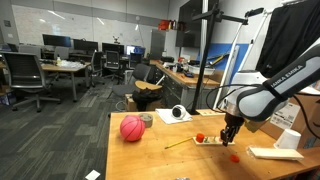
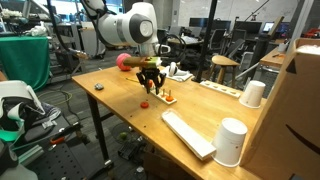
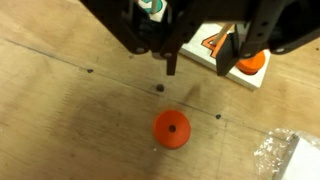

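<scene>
A red disc with a dark centre [image 3: 172, 129] lies flat on the wooden table, below the gripper's fingertips in the wrist view. My gripper hangs above the table between that disc and a white board [image 3: 268, 78] bearing orange rings [image 3: 252, 62]. Its two dark fingers [image 3: 168, 52] are apart in the wrist view, and nothing is plainly seen held between them. In exterior view 1 the gripper [image 1: 223, 144] is just left of and above the red disc [image 1: 235, 157]. Exterior view 2 shows wooden pegs on the board, partly behind the gripper [image 2: 152, 88].
A long white strip [image 2: 188, 133] and two white cups occupy the table's right side. A pink ball [image 1: 132, 128], a yellow stick [image 1: 179, 144] and white headphones [image 1: 179, 112] lie farther off. The front left of the table is mostly bare.
</scene>
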